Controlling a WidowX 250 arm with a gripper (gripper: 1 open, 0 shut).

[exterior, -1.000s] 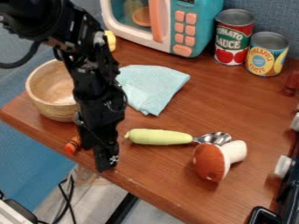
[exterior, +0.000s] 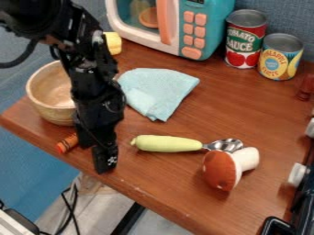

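My black gripper (exterior: pixel 103 154) points down at the left front of the wooden table (exterior: pixel 160 184), beside an orange-red object (exterior: pixel 68 143) lying left of it; whether its fingers are open or shut is unclear. A wooden bowl (exterior: pixel 47 90) stands behind it at the left. To the right lie a pale green ice-cream scoop (exterior: pixel 167 143) with a metal head, a plush mushroom (exterior: pixel 219 171) and a folded light blue cloth (exterior: pixel 153 88).
A toy microwave (exterior: pixel 172 23), a tomato can (exterior: pixel 244 41) and a second can (exterior: pixel 281 57) stand at the back. A black appliance (exterior: pixel 296 193) occupies the right edge. The front middle of the table is clear.
My gripper has shifted slightly left and up since about a second ago. The objects on the table look mostly unmoved.
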